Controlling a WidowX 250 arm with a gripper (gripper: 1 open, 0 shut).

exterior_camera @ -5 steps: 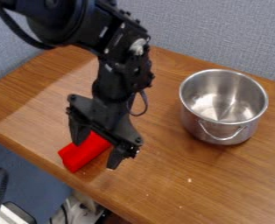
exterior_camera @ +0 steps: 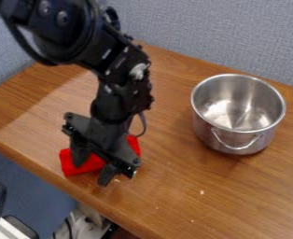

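Observation:
My black gripper (exterior_camera: 102, 153) is low over the front left of the wooden table, its fingers around a red object (exterior_camera: 76, 162) that lies near the table's edge. The gripper hides much of the object, and I cannot tell whether the fingers are closed on it. To the right stands a shiny steel pot (exterior_camera: 236, 98) with a wire handle, upright and apart from the gripper.
The wooden table (exterior_camera: 224, 205) is clear at the front right and at the back left. A grey wall runs behind it. Off the near left edge are a blue floor and some cables.
The gripper has moved slightly left and down over the red object, and its fingers look somewhat closer together than before.

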